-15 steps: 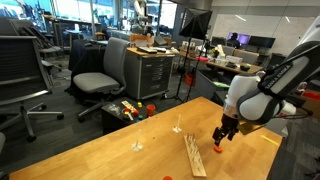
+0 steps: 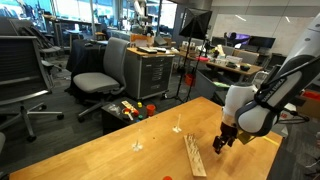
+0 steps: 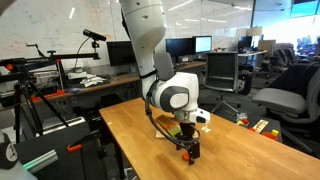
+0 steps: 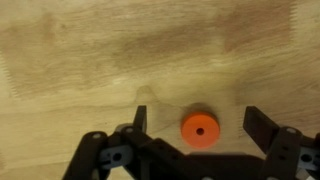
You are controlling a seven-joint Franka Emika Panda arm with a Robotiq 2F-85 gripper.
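Note:
An orange round piece [image 4: 200,130] with a small dark hole at its centre rests on the light wooden table. In the wrist view it lies between the fingers of my open gripper, a little nearer the left-right middle than either finger. Nothing is clamped. Exterior view 2 has the orange piece [image 3: 186,155] right at the fingertips of the lowered gripper [image 3: 190,153]. From exterior view 1 the gripper [image 2: 222,143] hides most or all of the piece. Whether the fingertips touch the table cannot be made out.
A long wooden block [image 2: 194,157] lies just left of the gripper in exterior view 1. A red item [image 2: 168,178] shows at the bottom edge. Farther back are a dark tray [image 2: 110,122] and small colourful items. The table's left part is clear.
The arm has come down over the orange piece. One second ago the piece showed below the gripper in exterior view 1; now the gripper covers it. The block has not moved.

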